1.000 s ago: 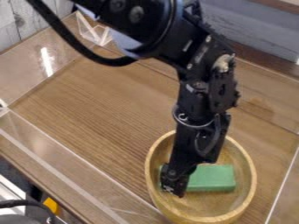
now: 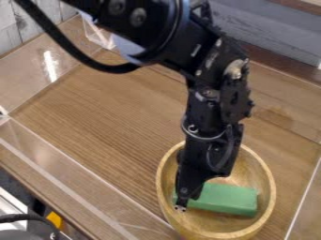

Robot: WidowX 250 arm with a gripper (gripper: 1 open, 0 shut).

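My black gripper [image 2: 189,195] reaches down into a wooden bowl [image 2: 257,169] at the lower right of the camera view. A green rectangular block [image 2: 226,199] lies in the bowl, and my fingertips are at its left end, partly over it. The gripper looks narrow, but whether anything is between its fingers is hard to make out.
The wooden table [image 2: 100,122] is clear left of the bowl. Clear plastic edges run along the left and right, with a wall at the back. A black cable and a yellow item sit at the lower left corner.
Over the last second the fingertips have moved slightly left, and the green block has shifted a little toward the front of the bowl.
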